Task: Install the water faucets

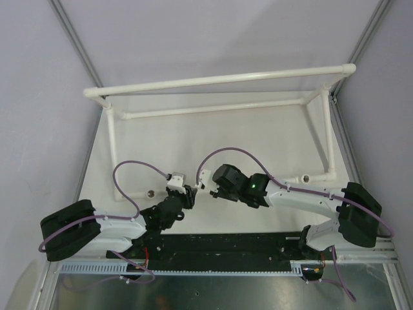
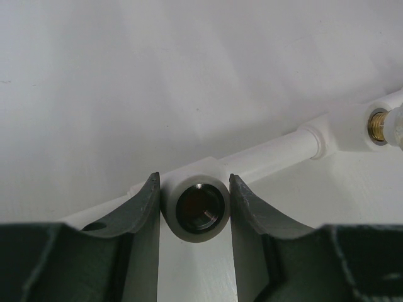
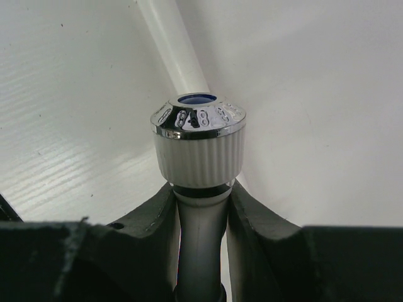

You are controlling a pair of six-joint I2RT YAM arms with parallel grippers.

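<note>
My left gripper [image 1: 188, 194] is at the lower pipe; in the left wrist view its fingers [image 2: 138, 239] stand on either side of a white pipe fitting [image 2: 189, 170] with an open socket facing the camera; whether they grip it is unclear. At the right edge, a brass-threaded piece [image 2: 378, 126] sits at another fitting. My right gripper is shut on a faucet [image 3: 198, 151], with white knurled collar, chrome rim and blue-centred cap, held over a white pipe. In the top view it is just right of the left gripper.
A white pipe frame [image 1: 219, 79] spans the white back board, with another fitting [image 1: 305, 178] at the lower right. Grey side walls flank the workspace. The board's middle is clear above both arms.
</note>
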